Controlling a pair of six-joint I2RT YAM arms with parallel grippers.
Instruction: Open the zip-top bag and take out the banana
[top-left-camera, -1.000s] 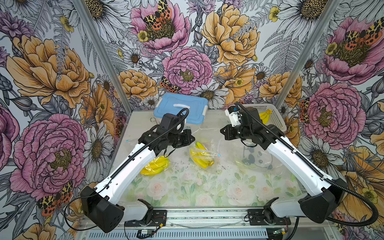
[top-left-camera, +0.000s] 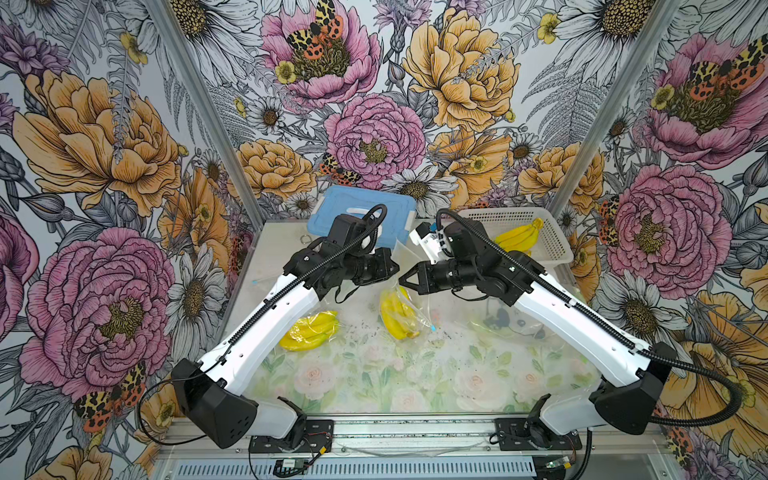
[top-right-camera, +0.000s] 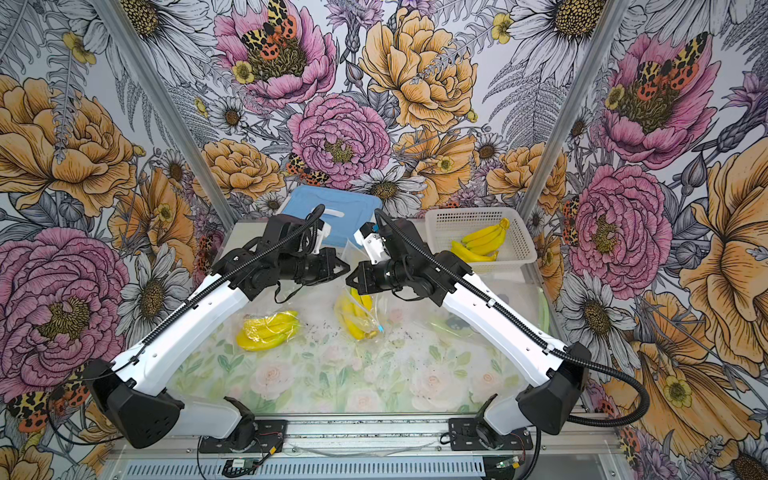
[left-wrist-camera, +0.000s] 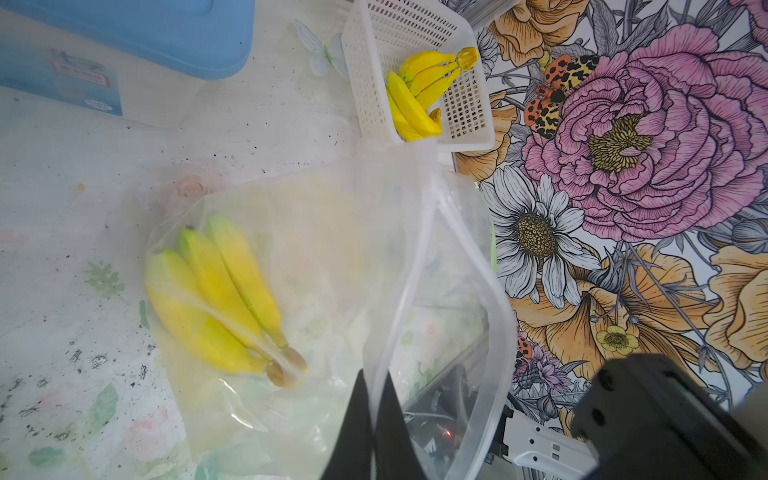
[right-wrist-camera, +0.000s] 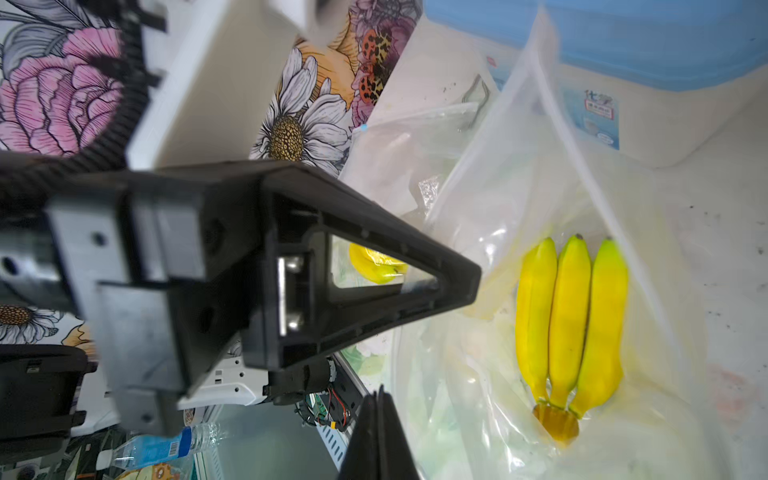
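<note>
A clear zip bag (left-wrist-camera: 304, 240) with three bananas (right-wrist-camera: 569, 320) stands partly lifted in the middle of the table, bananas lying low inside. My left gripper is shut on the bag's upper edge, its film stretching up from the fingertips. My right gripper hangs just beside the bag's opening, shut, with nothing visible between its fingers. In the top left view both grippers face each other closely above the bananas, left (top-left-camera: 389, 268) and right (top-left-camera: 408, 280).
A blue-lidded box (top-left-camera: 344, 208) stands at the back, beside a white basket (top-right-camera: 520, 248) of bananas. Another bagged bunch (top-right-camera: 268, 328) lies at the left front. A clear panda-printed item (top-left-camera: 504, 320) lies at the right.
My left gripper has risen and shifted right with the bag's edge. My right gripper has swung left toward it, over the bag, after moving up a little.
</note>
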